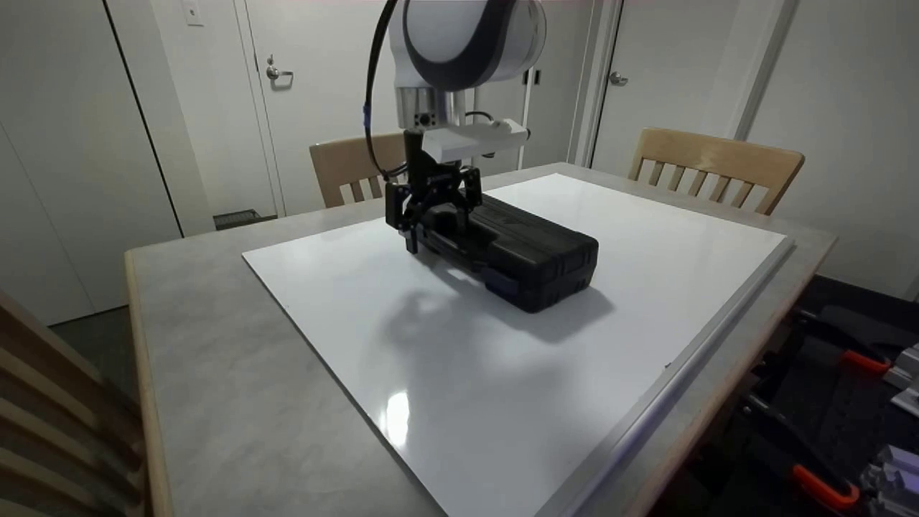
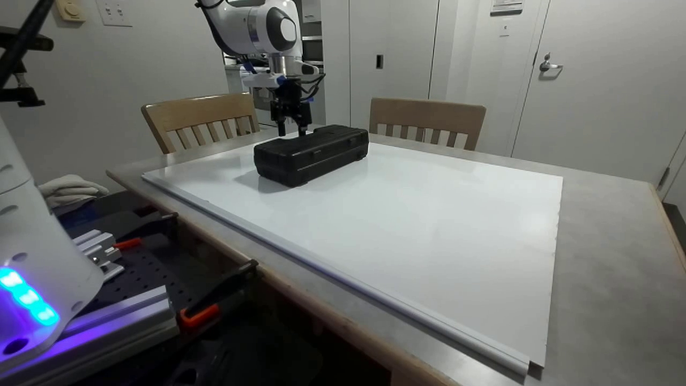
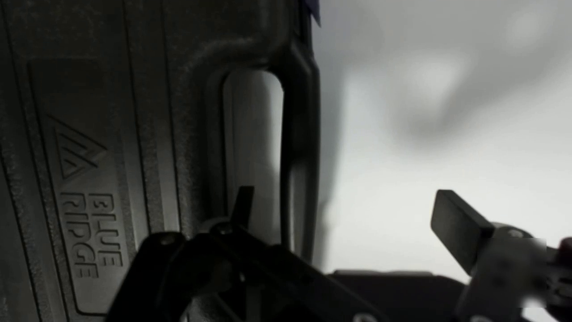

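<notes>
A black hard case [image 1: 540, 240] lies flat on the white board, its handle side toward my gripper [image 1: 437, 237]. The wrist view shows the case lid [image 3: 91, 161] with raised "BLUE RIDGE" lettering, and the handle [image 3: 301, 161] along its edge. My gripper is open and straddles the handle bar: one finger [image 3: 244, 206] is over the handle's opening, the other stands well outside over the bare board. No grip on the handle shows. In exterior view 2 the case [image 2: 315, 154] partly hides the fingertips.
The white board [image 1: 482, 388] is otherwise bare, with wide free room on it. A metal rail [image 2: 360, 283] runs along one edge. Wooden chairs [image 1: 715, 155] stand round the table, and orange-tipped clamps [image 2: 199, 316] sit by its edge.
</notes>
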